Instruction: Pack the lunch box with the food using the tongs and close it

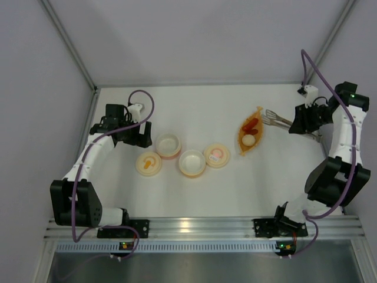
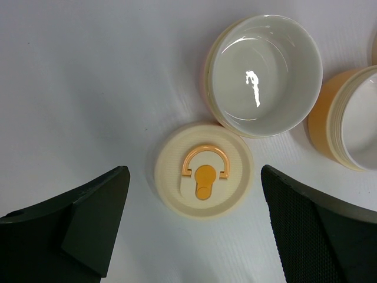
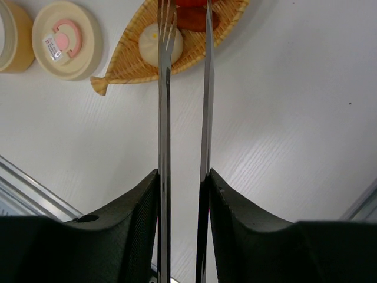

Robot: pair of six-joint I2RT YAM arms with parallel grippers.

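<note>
My right gripper holds metal tongs (image 1: 278, 119) by their two arms, the fingers pressing from either side. The tongs' forked tips are spread apart, nothing between them, close to the right side of a boat-shaped wicker basket (image 1: 243, 123). In it lie two reddish sausages (image 1: 251, 123) and a pale round piece (image 1: 248, 140). My left gripper hangs open and empty above a cream lid (image 2: 235, 183) with an orange handle. Beside that lid stand two open white-lined bowls, the left bowl (image 1: 168, 144) and the right bowl (image 1: 192, 163), both empty.
A second lid (image 1: 216, 155) with a pink handle lies between the right bowl and the basket. The white table (image 1: 259, 188) is clear in front of the basket and along the back. Grey walls close in the sides and back.
</note>
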